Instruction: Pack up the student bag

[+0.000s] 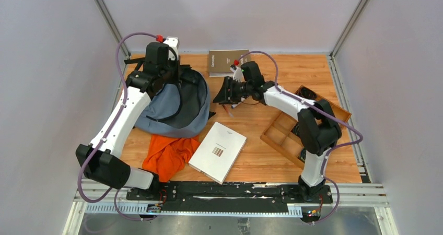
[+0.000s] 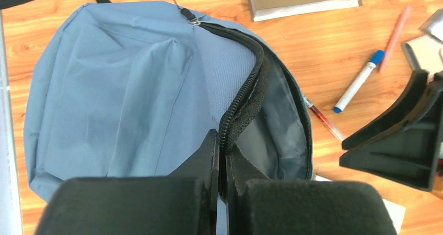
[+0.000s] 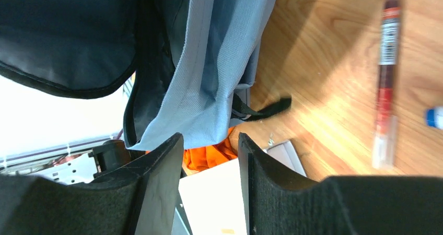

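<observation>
The blue-grey backpack (image 1: 172,117) stands open on the wooden table, its dark interior facing up. My left gripper is shut on the zipped rim at the bag's top. My right gripper is part open beside the bag's right edge, nothing seen between its fingers. Below it on the table lie a red pen (image 3: 385,96) and a blue-capped marker (image 2: 358,81); a pink pencil (image 2: 395,36) lies beside them.
A white box (image 1: 217,152) lies at the front, with an orange cloth (image 1: 167,154) to its left. A brown book (image 1: 224,60) lies at the back. A wooden compartment tray (image 1: 279,141) with coiled cables is on the right.
</observation>
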